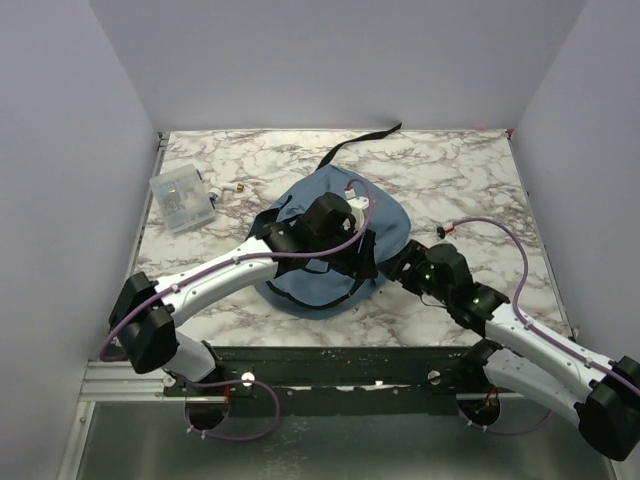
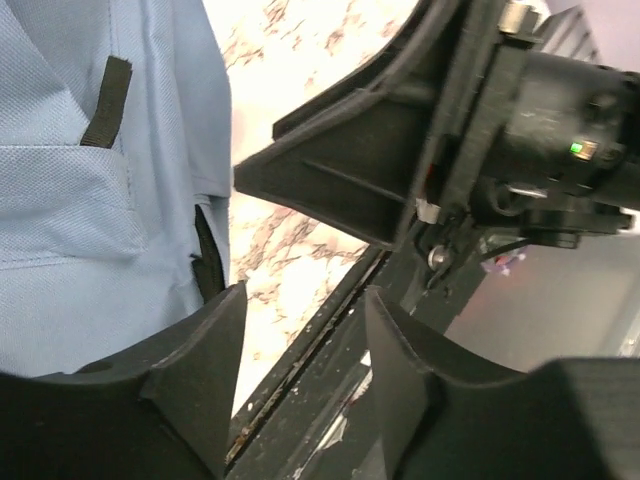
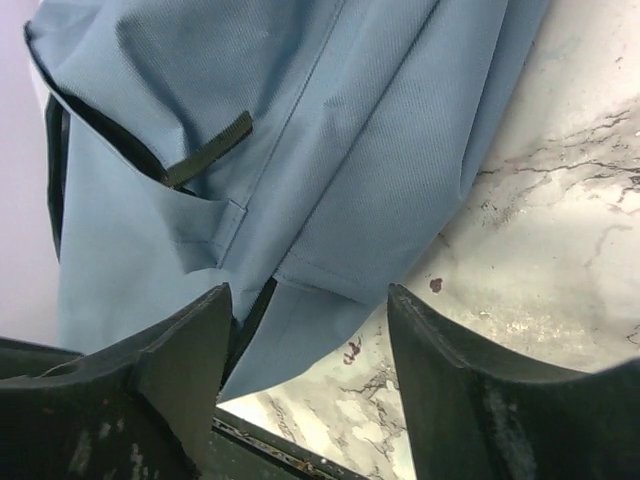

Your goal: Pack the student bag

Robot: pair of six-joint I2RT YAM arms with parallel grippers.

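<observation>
The blue bag (image 1: 305,190) lies in the middle of the table, with a dark strap (image 1: 350,142) trailing toward the back. My left gripper (image 1: 362,258) is over the bag's right part, part open with nothing visible between its fingers. My right gripper (image 1: 398,268) is just beside it at the bag's right edge, also part open. In the right wrist view its fingers straddle a folded fabric edge (image 3: 320,320) with a dark zipper; whether they touch it I cannot tell.
A clear plastic case (image 1: 182,198) with small items beside it lies at the back left. The marble table (image 1: 470,170) is bare at the back right.
</observation>
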